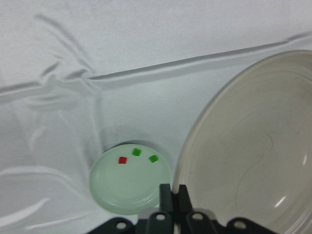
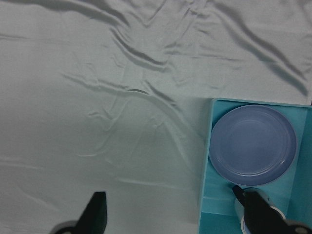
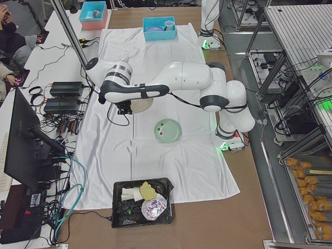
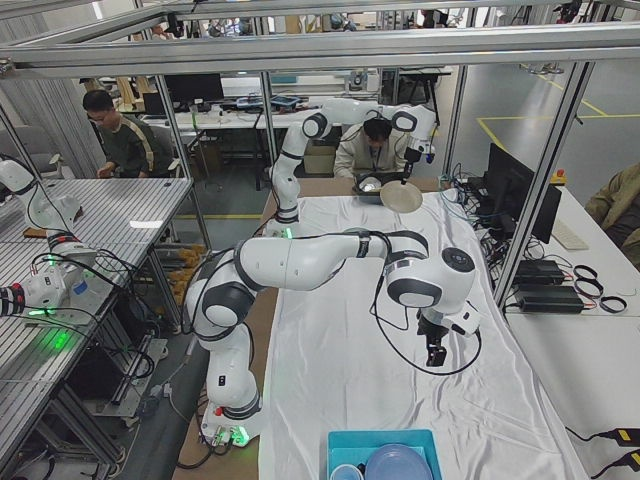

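A cream bowl [image 1: 253, 151] [image 4: 401, 197] hangs from my left gripper, shut on its rim; in the camera left view the bowl [image 3: 141, 105] is partly hidden behind the arm. A green plate [image 1: 122, 185] [image 3: 167, 135] on the white cloth holds one red and two green small pieces. My right gripper [image 4: 436, 358] is open above the cloth beside a turquoise bin [image 2: 209, 146] [image 4: 380, 440], which holds a blue plate [image 2: 251, 141] and a cup [image 2: 263, 200].
A black tray [image 3: 119, 218] with a foil-covered item, white items and a yellow piece sits at the near edge. Monitors and cables line one side. Much of the white cloth [image 3: 104, 161] is clear.
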